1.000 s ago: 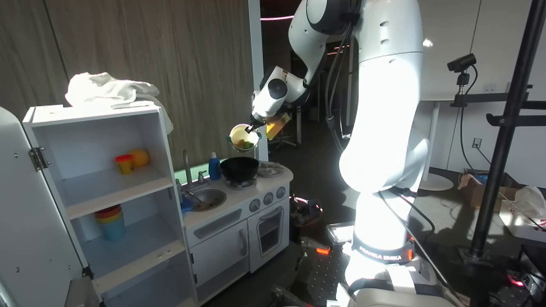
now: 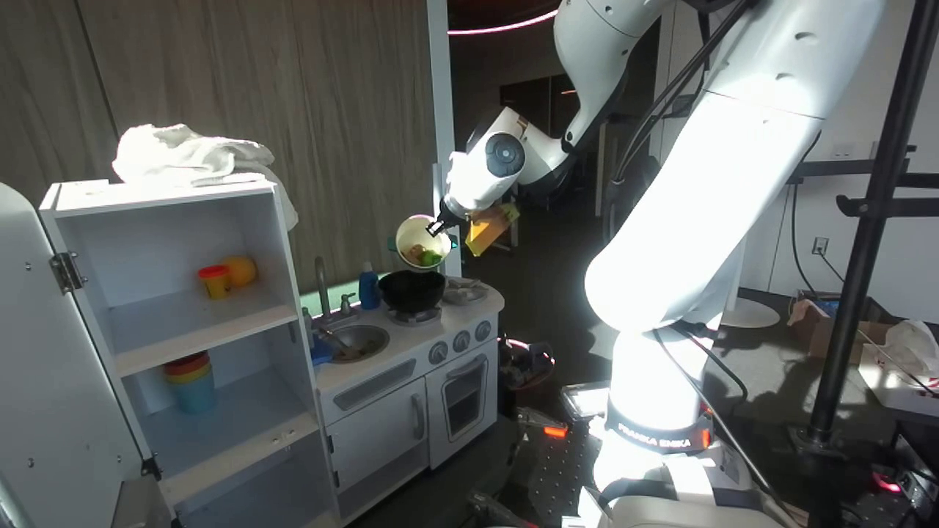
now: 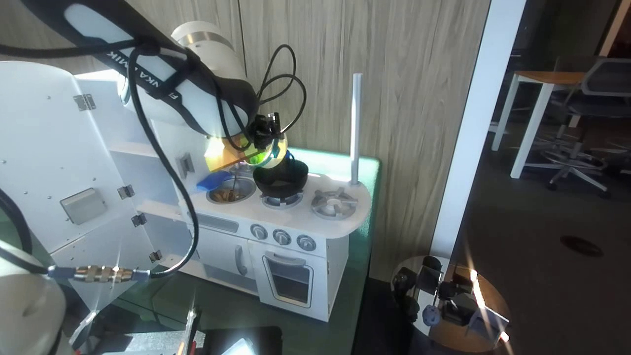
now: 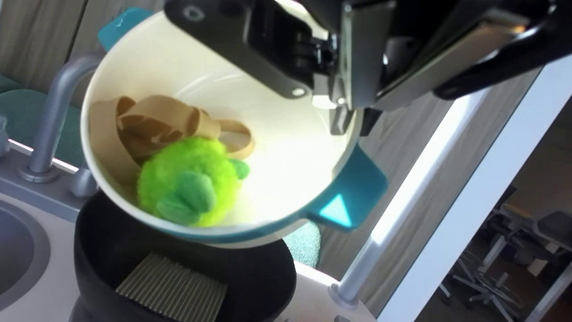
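A white pot with teal handles [image 4: 284,177] hangs tilted in the air, its rim pinched by my gripper, which is shut on it. Inside lie a fuzzy green toy [image 4: 187,180] and a tan looped strip [image 4: 161,120], both resting toward the pot's lower side. Below the white pot, a black pan [image 4: 268,279] stands on the stove burner, with a ribbed grey piece [image 4: 174,287] in it. Exterior view 1 shows the white pot [image 2: 409,236] just over the black pan [image 2: 411,290], its opening turned toward that camera.
Left of the pan is the sink [image 2: 362,342] with its faucet [image 2: 322,286] and a blue bottle [image 2: 369,287]. An upright grey post [image 3: 356,130] rises behind the free right burner [image 3: 334,204]. An open white shelf [image 2: 207,321] stands at the left.
The arm has swung nearer and the white pot now shows larger and slightly to the right, turned more toward the exterior camera. It is still held.
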